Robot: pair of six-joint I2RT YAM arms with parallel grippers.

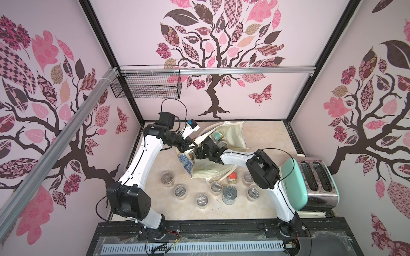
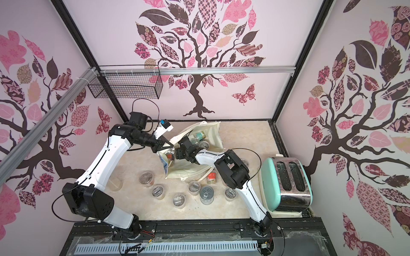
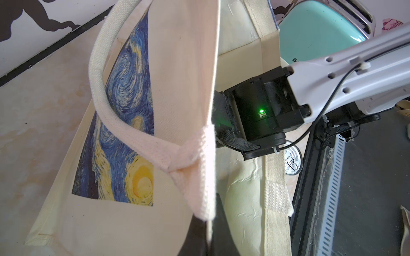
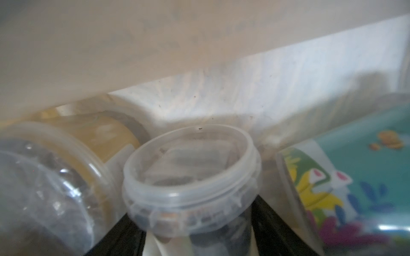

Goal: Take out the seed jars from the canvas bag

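The canvas bag (image 1: 213,170) lies open at the table's middle, jars inside. My left gripper is shut on its upper edge, near a fabric handle (image 3: 102,85). My right gripper is inside the bag, part open, its fingers either side of an upright clear jar (image 4: 192,183); whether they touch it is unclear. In the right wrist view, a tilted jar with a yellowish body (image 4: 94,132) lies to the left and a teal patterned container (image 4: 350,166) to the right.
Several jars stand along the table's front. A mint toaster (image 1: 294,183) occupies the right end. A wire basket (image 1: 145,85) hangs at the upper left. The back right of the table (image 1: 264,136) is clear.
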